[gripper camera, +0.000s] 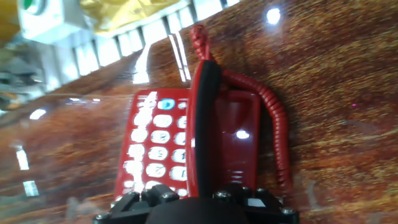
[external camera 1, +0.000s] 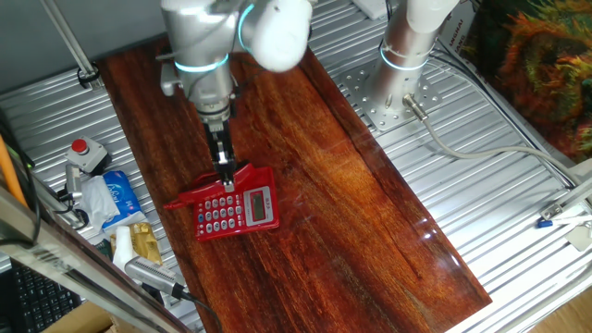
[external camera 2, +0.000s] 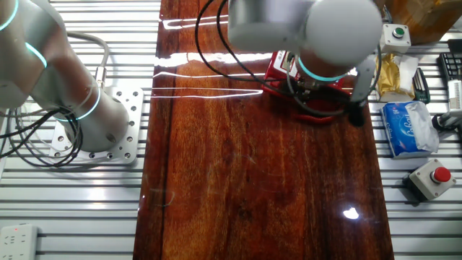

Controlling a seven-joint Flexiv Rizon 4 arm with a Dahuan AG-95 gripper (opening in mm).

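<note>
A red desk phone (external camera 1: 259,208) with a keypad and small display lies near the left edge of the wooden table. Its red handset (external camera 1: 191,196) crosses the rear of the base, where my gripper (external camera 1: 228,182) reaches down from above, shut on it. From the wrist, the handset (gripper camera: 194,134) appears edge-on, its black inner side turned towards the bare red cradle (gripper camera: 241,134). The gripper is at the bottom of that view, its fingertips partly hidden. A coiled red cord (gripper camera: 277,115) runs beside the base. In exterior view 2 the arm mostly covers the phone (external camera 2: 278,66).
Beyond the table's left edge are a tissue pack (external camera 1: 120,197), a red-button box (external camera 1: 86,154) and a gold packet (external camera 1: 145,242). The wooden table (external camera 1: 370,240) is clear to the right of the phone. Loose cables (external camera 2: 209,43) hang from the arm.
</note>
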